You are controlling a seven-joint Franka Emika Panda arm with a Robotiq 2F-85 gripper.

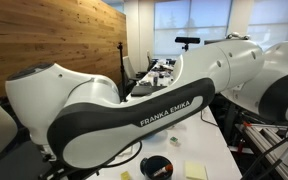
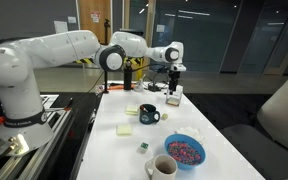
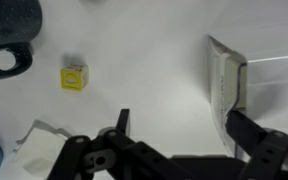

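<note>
The fingers of my gripper are wide apart at the bottom of the wrist view. A pale, clear-looking container fills the right side there, its near wall between the two fingers and closer to the right one. Whether a finger touches it, I cannot tell. At the far end of the table in exterior view 2, my gripper is just above this small whitish container. The arm hides the gripper in exterior view 1.
A black mug and a small yellow block stand nearby. Closer to the exterior view 2 camera are a blue bowl with small reddish pieces, a white mug and yellow notes. The table's middle has open room.
</note>
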